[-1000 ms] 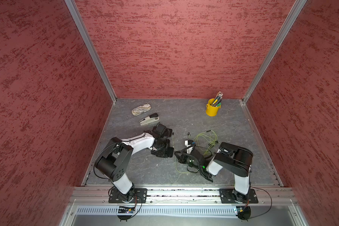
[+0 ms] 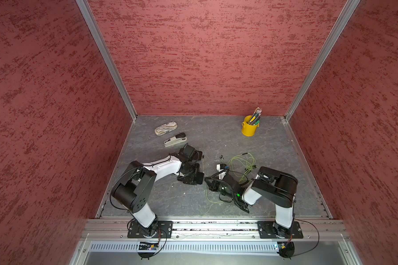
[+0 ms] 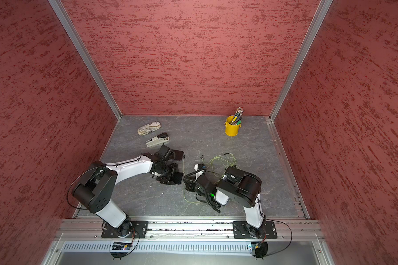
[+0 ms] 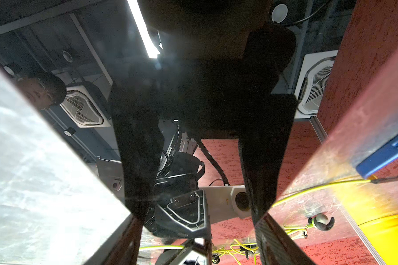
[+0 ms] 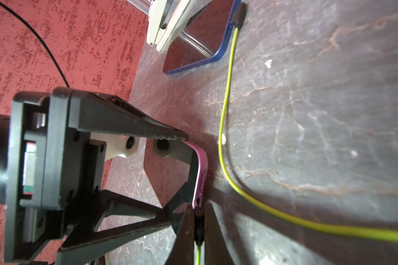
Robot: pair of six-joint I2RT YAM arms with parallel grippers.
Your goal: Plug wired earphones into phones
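Note:
My left gripper is shut on a pink-edged phone (image 5: 201, 172), one finger along each side. The dark glass of that phone fills much of the left wrist view. In the right wrist view my right gripper is shut on a slim black earphone plug (image 5: 199, 231) with a yellow-green cable below it. The plug points at the phone's end edge, and its tip meets the port area; how deep it sits cannot be told. A blue phone (image 5: 223, 46) lies farther off, with another black plug (image 5: 238, 15) at its edge.
A yellow-green cable (image 5: 227, 101) runs loosely across the table. More tangled cable (image 2: 250, 164) lies behind the right arm. A stapler (image 2: 175, 140), a patterned case (image 2: 165, 128) and a yellow pen bucket (image 2: 249, 128) stand farther back. The back middle is clear.

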